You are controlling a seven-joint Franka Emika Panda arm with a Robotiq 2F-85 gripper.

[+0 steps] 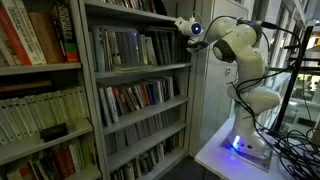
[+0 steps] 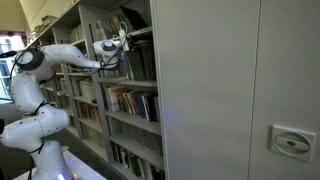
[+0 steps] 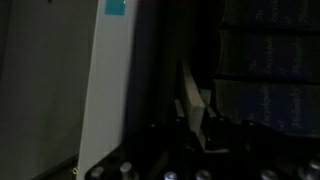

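My gripper [image 1: 183, 30] is at the right end of an upper bookshelf, beside a row of dark books [image 1: 160, 47]. Exterior view 2 shows the gripper [image 2: 122, 42] close against the dark volumes [image 2: 140, 62] on that shelf. Very dim in the wrist view, a thin pale piece [image 3: 194, 104] stands in front of the fingers; whether it lies between the fingers is unclear. Dark spines with faint lettering [image 3: 265, 52] line the right side there. The fingers are mostly lost in shadow, so their spacing cannot be told.
A pale upright panel [image 3: 108, 75] with a blue patch runs close beside the gripper. Lower shelves hold many more books [image 1: 135, 97]. The white table [image 1: 222, 160] under the arm's base looks largely bare, and cables [image 1: 295, 150] hang behind the arm.
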